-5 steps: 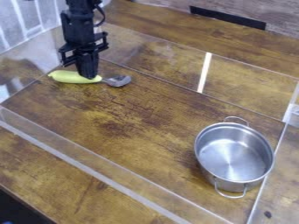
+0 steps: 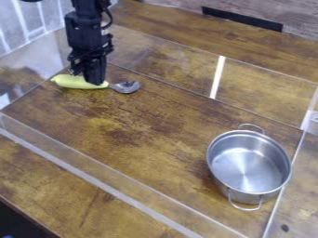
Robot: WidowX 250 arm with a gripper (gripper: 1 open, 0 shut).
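A black gripper reaches down from the top left, its tips at a smooth, long yellow item lying on the wooden table. A metal spoon-like utensil extends to the right from beside the yellow item. The gripper looks shut; whether anything thin is between its fingertips is too small to tell.
A steel pot with two handles stands at the lower right. The middle and front of the wooden table are clear, with pale tape lines along its left and right parts.
The gripper has shifted and turned slightly over the yellow item. The pot and utensil look unmoved.
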